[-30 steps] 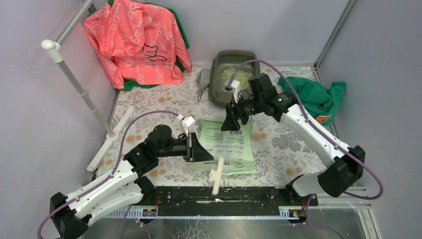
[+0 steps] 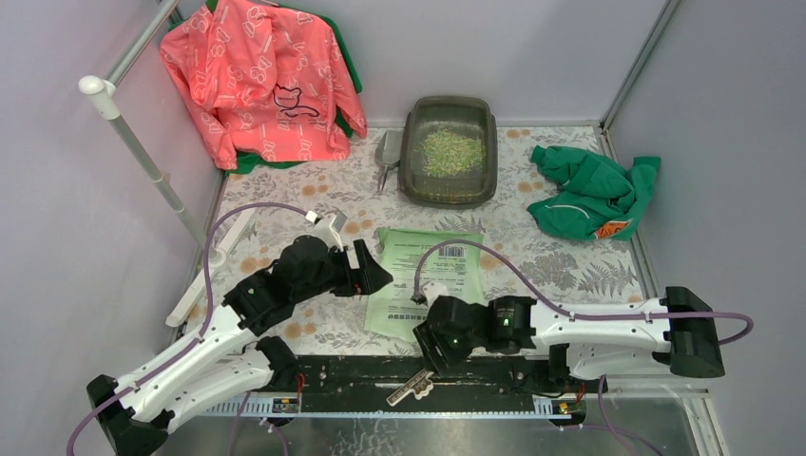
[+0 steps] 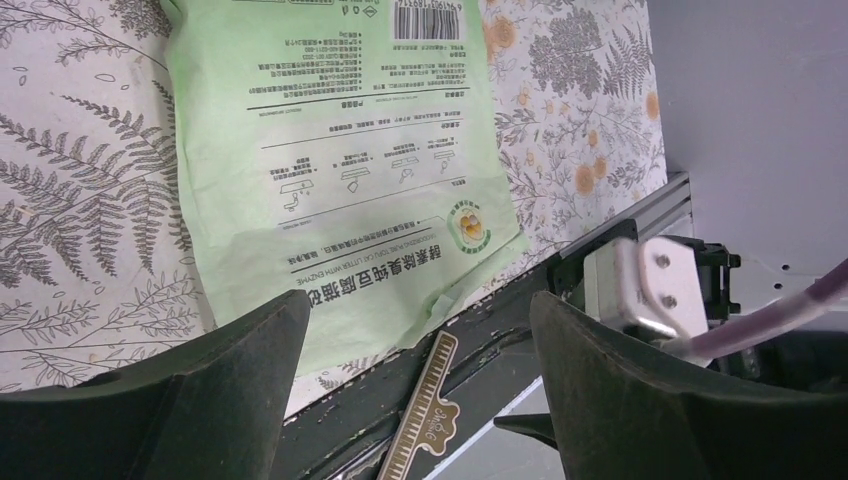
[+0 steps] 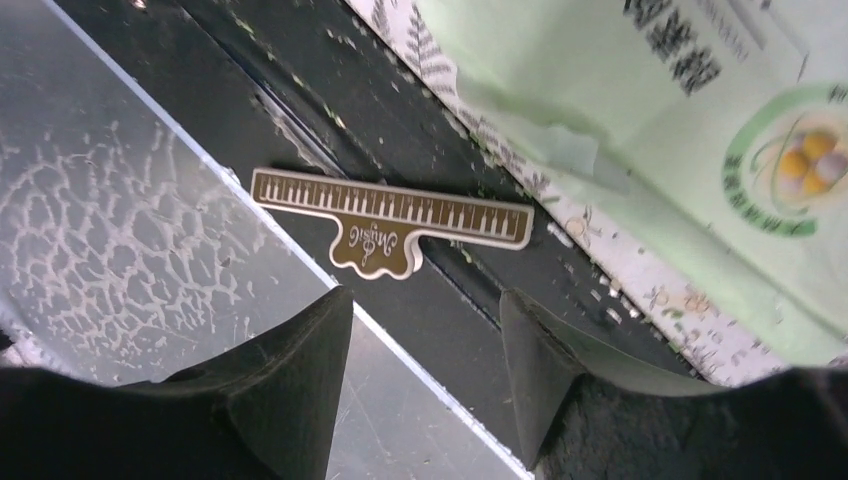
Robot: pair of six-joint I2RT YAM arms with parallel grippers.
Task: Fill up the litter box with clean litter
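Note:
The green litter bag [image 2: 423, 266] lies flat on the patterned mat. My left gripper [image 2: 375, 275] hangs over its left side, part open with nothing between its fingers. A brown comb-like tool [image 4: 390, 215] lies on the black front rail below my right gripper, which is open and empty. The grey litter box [image 2: 447, 190] at the back centre holds some green pellets [image 2: 451, 152].
A grey scoop [image 2: 387, 152] lies left of the box. A pink hoodie [image 2: 247, 85] hangs at back left; green clothing [image 2: 580, 190] lies at right. A white stand [image 2: 162, 180] stands at left.
The brown tool has fallen onto the front rail. My right gripper has moved down toward the front over it. My left gripper has shifted back-left and up.

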